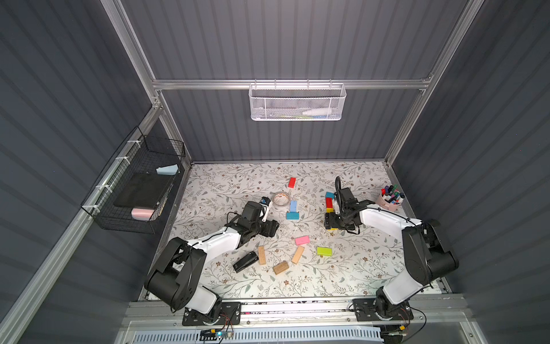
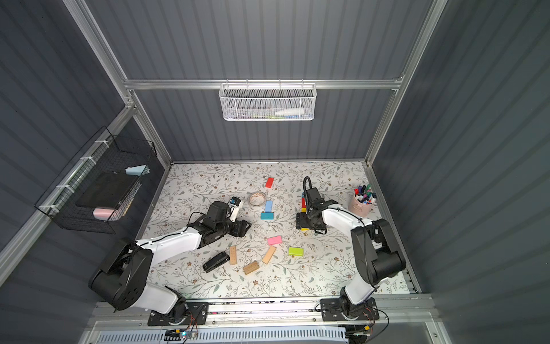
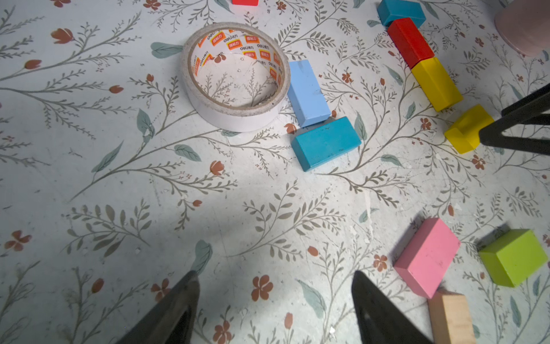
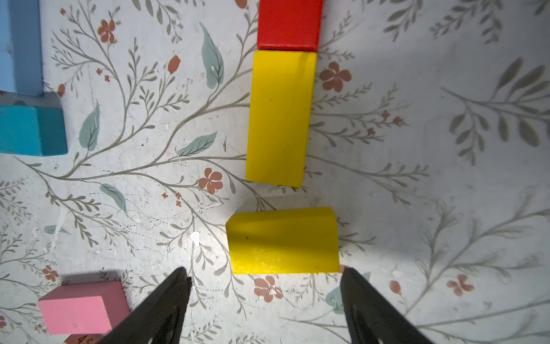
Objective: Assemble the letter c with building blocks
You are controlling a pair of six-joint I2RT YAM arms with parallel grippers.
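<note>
My right gripper stands open just short of a yellow block (image 4: 283, 243) that lies crosswise, nothing between its fingers. Beyond that block, a second yellow block (image 4: 280, 117) runs lengthwise and touches a red block (image 4: 289, 23); a small gap parts the two yellow ones. In the left wrist view, a blue block (image 3: 401, 11) lies at the red one's far end. A teal block (image 3: 326, 142) and a light blue block (image 3: 306, 91) meet at a corner left of this row. My left gripper is apart over bare table, holding nothing.
A tape roll (image 3: 197, 106) touches the light blue block. Pink (image 1: 302, 240), green (image 1: 324, 251) and several wooden blocks (image 1: 298, 254) lie near the front, by a black object (image 1: 245, 262). A pen cup (image 1: 390, 199) stands at right; another red block (image 1: 292, 182) lies at the back.
</note>
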